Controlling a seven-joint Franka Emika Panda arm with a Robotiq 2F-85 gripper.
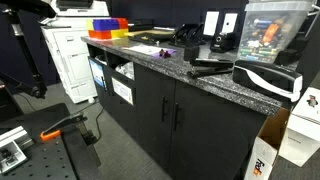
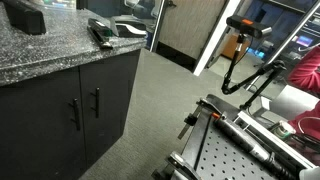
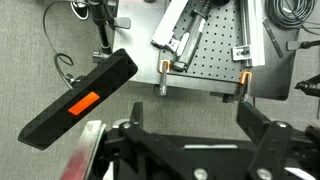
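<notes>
In the wrist view my gripper is open, its two dark fingers well apart with nothing between them. It hangs over bare grey floor, just off the edge of a perforated metal table. Two orange-marked clamps sit along that edge, the left clamp and the right clamp. A long black block with an orange patch lies to the left, apart from the fingers. Neither exterior view shows the gripper clearly.
A speckled counter tops black cabinets. On it stand colored blocks and a clear plastic bin. Cartons stand at its near end. Open floor separates counter and table; someone in red is at right.
</notes>
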